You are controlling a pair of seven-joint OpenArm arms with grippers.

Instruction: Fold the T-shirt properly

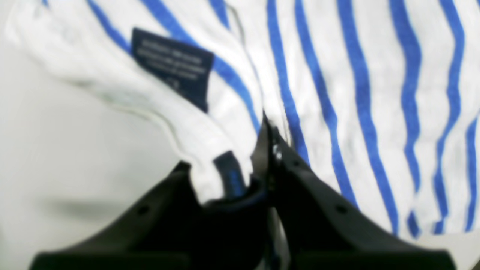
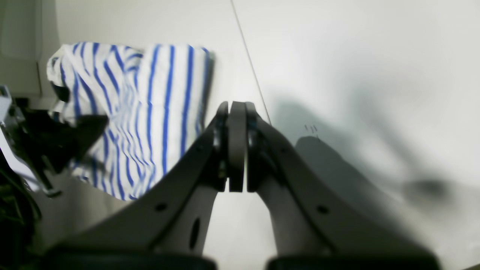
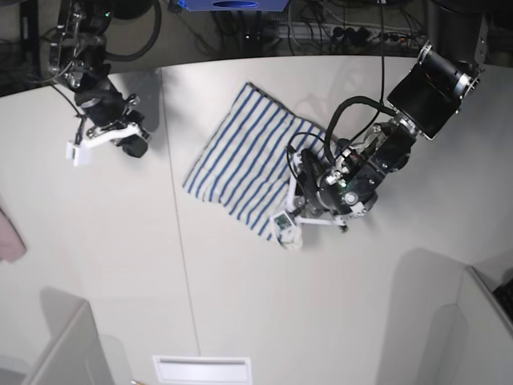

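A white t-shirt with blue stripes (image 3: 240,152) lies slanted across the middle of the table in the base view. My left gripper (image 3: 287,227) is shut on its hem at the near end. In the left wrist view, the cloth runs into the fingers, a dark patch (image 1: 171,67) shows on it, and striped cloth (image 1: 360,107) spreads to the right. My right gripper (image 3: 135,146) hangs left of the shirt, clear of it. In the right wrist view, its fingers are together with nothing between them, and the shirt (image 2: 161,84) lies to the left.
A thin seam (image 3: 178,216) runs along the table left of the shirt. Bare table fills the near part. A white box (image 3: 203,370) stands at the near edge, and a pink item (image 3: 10,241) at the far left. Grey panels (image 3: 477,321) flank the near corners.
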